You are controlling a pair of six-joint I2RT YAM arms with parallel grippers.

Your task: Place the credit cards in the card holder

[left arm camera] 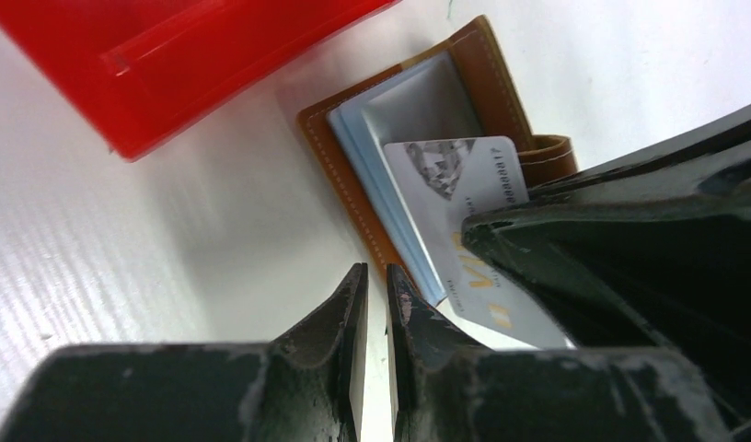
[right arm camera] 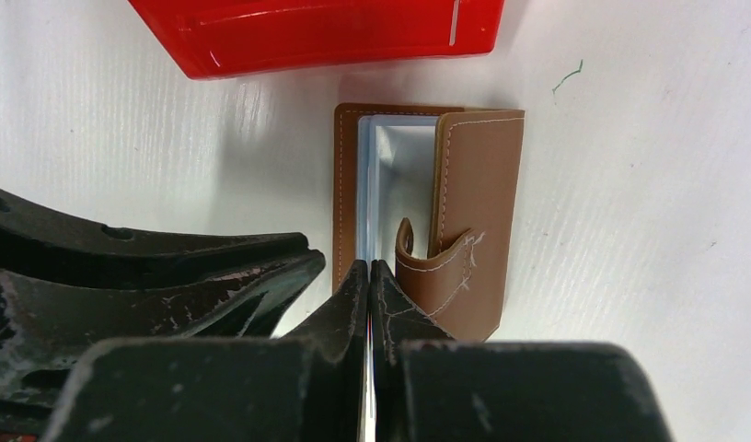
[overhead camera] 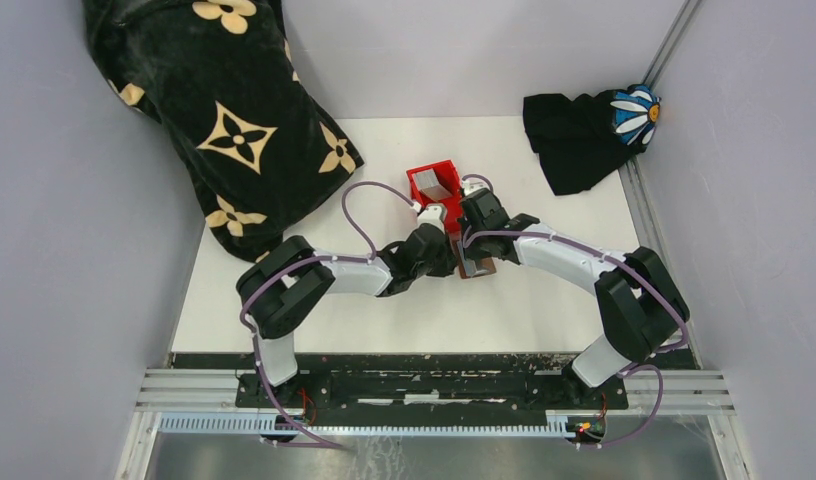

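The brown card holder (right arm camera: 482, 184) stands open on the table, clear sleeves (right arm camera: 404, 175) showing between its covers. A white credit card (left arm camera: 487, 184) is pinched in my right gripper, which is shut; one of its fingers (left arm camera: 519, 235) overlaps the card in the left wrist view. The card's far end is against the sleeves, but I cannot tell whether it is inside one. My left gripper is slightly open, with nothing between its tips, just left of the holder's near end.
A red tray (overhead camera: 441, 213) sits just behind the holder, with a pale stack (overhead camera: 431, 184) in it. A black cloth (overhead camera: 574, 145) lies at the back right and a dark patterned blanket (overhead camera: 234, 130) at the left. The table's front is clear.
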